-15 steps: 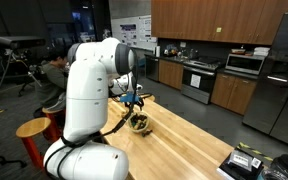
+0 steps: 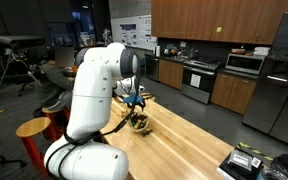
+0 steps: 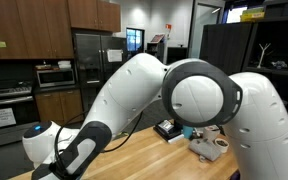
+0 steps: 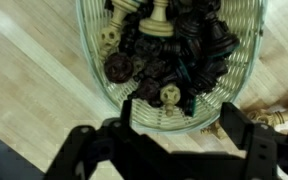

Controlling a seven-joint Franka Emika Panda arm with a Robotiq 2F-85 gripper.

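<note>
A round woven basket [image 4: 89,45] fills the upper middle of the wrist view, heaped with dark chess pieces [image 4: 154,70] and a few light ones, such as a pale piece [image 4: 170,95] near its lower rim. My gripper hangs over that rim with its fingers spread apart and nothing visible between them. In exterior view 1 the gripper [image 2: 134,100] is just above the basket [image 2: 140,124]. Exterior view 2 shows the arm but does not clearly show the fingertips or the basket.
More light pieces [image 4: 274,117] lie on the wood outside the basket, at the right of the wrist view. A long stretch of bare table [image 2: 174,150] lies to the basket's right in exterior view 1. A black device [image 2: 241,163] stands farther along.
Over the last second the basket looks nearly the same, with the gripper staying above the basket. The arm has shifted, its elbow moving lower and to the right.
</note>
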